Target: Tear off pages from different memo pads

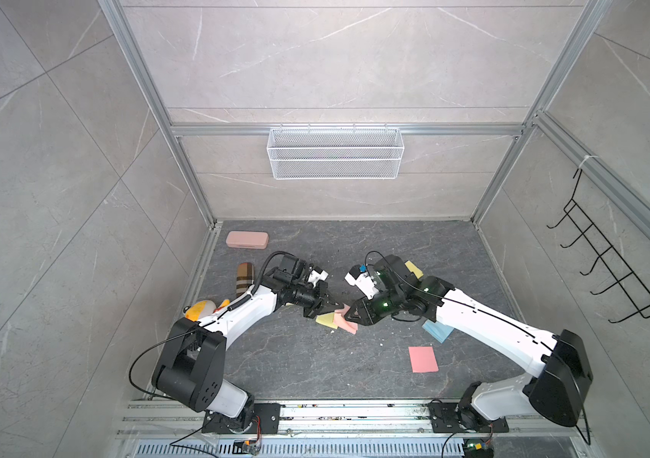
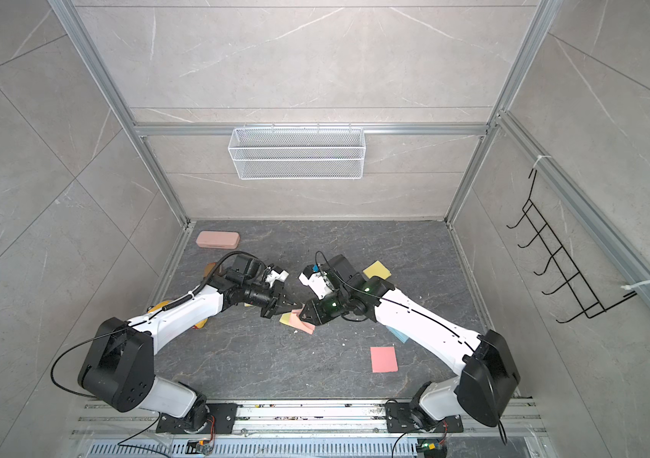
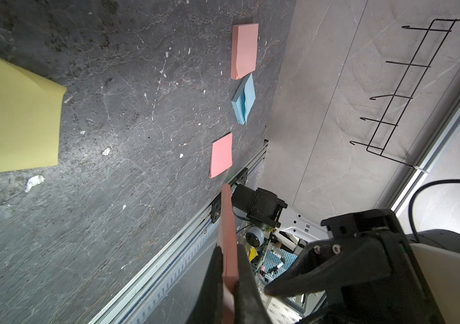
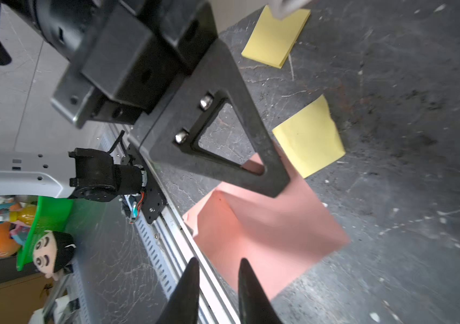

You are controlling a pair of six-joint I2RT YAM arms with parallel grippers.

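Observation:
A salmon page [image 4: 278,226] hangs bent above the table, with my left gripper shut on it. The left wrist view has this page nearly edge-on between the fingers. My right gripper is open close beside the page, its fingertips apart; nothing shows gripped there. A loose yellow page [image 4: 313,135] lies on the table beneath. Memo pads rest further right: a yellow pad [image 2: 377,269], a blue pad [image 3: 243,100] with its top sheet curled, a salmon pad [image 3: 245,51] and a pink pad [image 1: 422,359] near the front.
A pink case [image 1: 247,239] sits at the back left, with a brown striped object [image 1: 245,278] nearer. A white wire basket [image 1: 335,154] hangs on the back wall and a black hook rack [image 1: 607,259] on the right wall. The front middle of the table is free.

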